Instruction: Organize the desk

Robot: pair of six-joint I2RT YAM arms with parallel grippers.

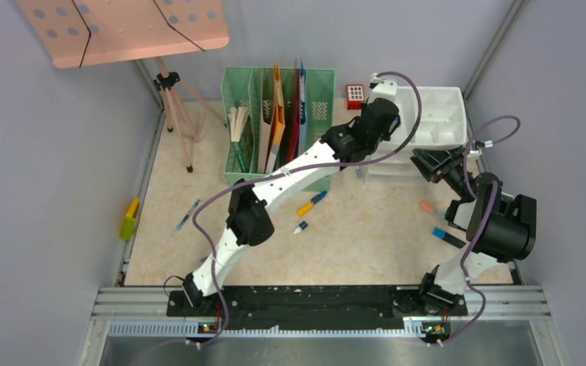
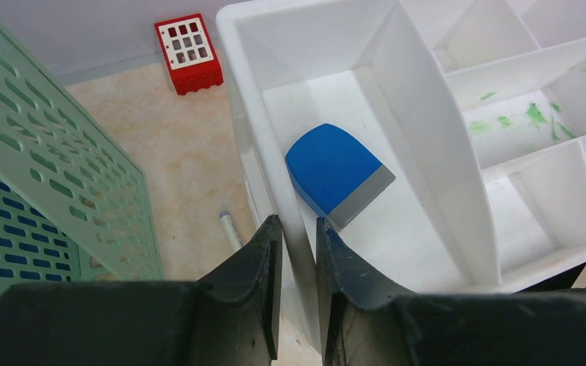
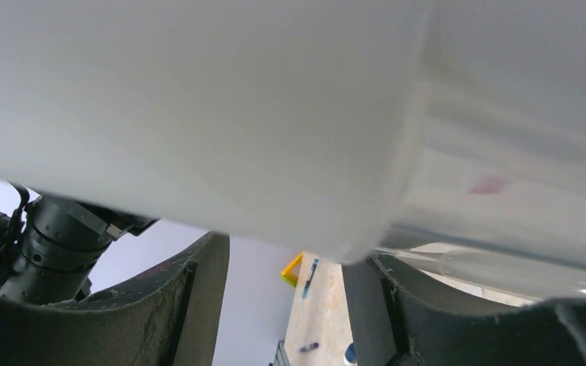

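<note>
In the top view a white compartment organizer (image 1: 444,107) stands at the back right, above a paler lower part. My left gripper is shut on the organizer's left wall, one finger on each side of the rim. Within the left compartment lies a blue and grey eraser (image 2: 333,164). At the organizer's front right corner is my right gripper (image 1: 420,158). Its fingers (image 3: 202,293) stand apart in the right wrist view, and a blurred white edge fills the space above them. Whether that edge touches the right finger cannot be told.
A green file holder (image 1: 320,114) with folders stands left of the organizer, a red box (image 1: 355,95) behind. Loose on the desk are a yellow and blue marker (image 1: 312,203), a small blue-capped tube (image 1: 300,227) and a blue pen (image 1: 188,215). Markers lie by the right arm. The front middle is clear.
</note>
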